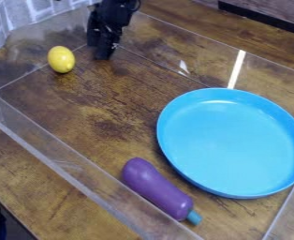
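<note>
The dark gripper [103,42] hangs at the top of the camera view, above the back left of the wooden table; its fingers are too dark and small to show clearly how they stand. A yellow egg-shaped object [61,59] sits to the left of the gripper, apart from it. A large blue plate [229,141] lies at the right. A purple eggplant-like object [154,189] with a teal end lies at the front, below and left of the plate.
Clear plastic walls border the wooden table [87,112] along the left and front. The middle and left of the table are otherwise clear. A white strip [235,69] runs at the back right.
</note>
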